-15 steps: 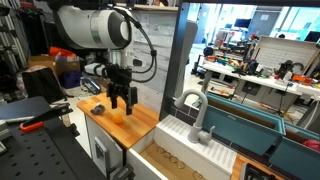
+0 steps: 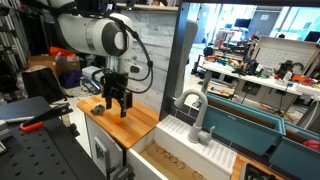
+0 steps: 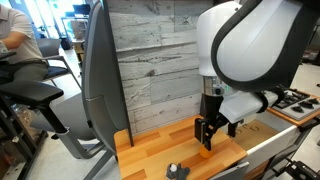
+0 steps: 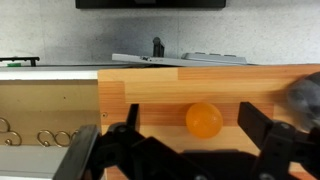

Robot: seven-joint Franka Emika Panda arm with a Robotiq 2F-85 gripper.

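Observation:
A round orange object (image 4: 204,121) rests on the wooden worktop (image 4: 155,84), seen from above in the wrist view. My gripper is open over it, its dark fingers on either side and apart from it. In exterior view 2 the orange object (image 3: 205,152) shows just below the gripper (image 3: 219,135). From exterior view 1, the black fingertips of my gripper (image 2: 119,106) point down close above the wood, and the orange object (image 2: 117,119) is low between them. I see nothing held.
A small grey metallic object (image 3: 178,172) stands on the worktop near the orange one. Beside the wood lies an open drawer (image 2: 177,158) with several rings inside. A pale curved tap (image 2: 196,96) rises farther right. Bare wood (image 2: 143,117) extends toward the back.
The gripper has come down a little and shifted slightly left in exterior view 1, covering more of the orange object. The objects on the worktop look unmoved.

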